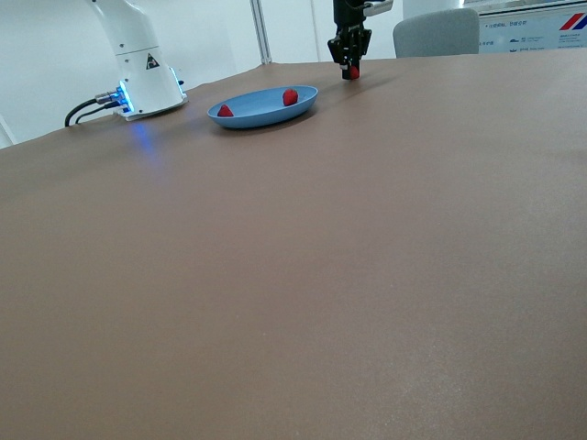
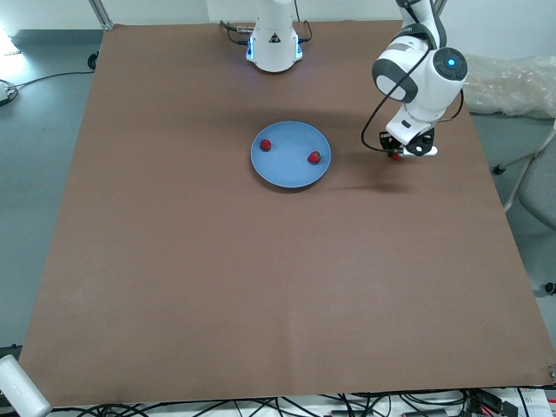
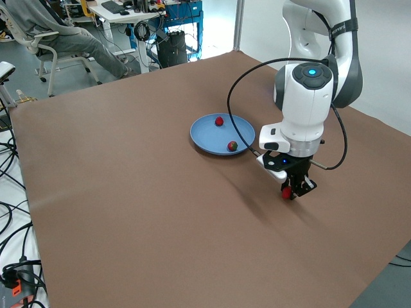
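Note:
My gripper [image 3: 293, 186] is low over the brown table at the right of the blue plate [image 2: 290, 169], with a red strawberry [image 3: 286, 192] at its fingertips; in the top view the strawberry [image 1: 354, 71] sits at table level between or against the black fingers. I cannot tell whether the fingers are closed on it. The plate holds two strawberries apart, one [image 2: 266, 145] toward the left and one [image 2: 314, 157] toward the right.
My white arm base [image 2: 274, 48] with cables stands at the back of the table [image 2: 261, 261]. The table is otherwise clear. A grey chair [image 2: 539, 182] is beyond the right edge; cables lie past the near edge.

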